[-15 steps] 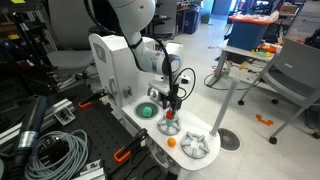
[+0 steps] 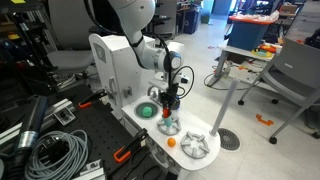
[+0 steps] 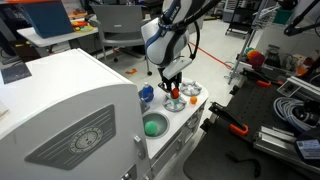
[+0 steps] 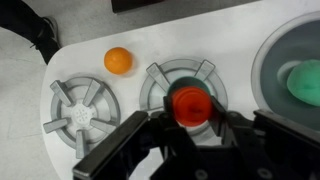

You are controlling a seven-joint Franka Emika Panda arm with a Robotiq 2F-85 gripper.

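Note:
A red round object [image 4: 191, 105] sits between the fingers of my gripper, which is shut on it, in the wrist view. Partly hidden behind it is a small teal object [image 4: 206, 70]; whether the two touch I cannot tell. Both appear over a grey metal burner [image 4: 158, 98] on the white counter. Exterior view 1 has the red object [image 2: 166, 113] just above the teal one [image 2: 171, 121], beneath the gripper [image 2: 167, 106]. From the other side, the red object [image 3: 175, 93] shows over the burner [image 3: 174, 105].
An orange ball [image 4: 118, 61] and a second burner [image 4: 80, 117] lie to one side. Opposite is a sink [image 4: 284, 50] holding a green round item [image 4: 305, 80]. A blue object [image 3: 146, 93] stands near the counter's back edge. Bare counter surrounds the burners.
In exterior view 1, the red object has risen slightly and shifted a little left with my gripper. More of the teal object now shows below it.

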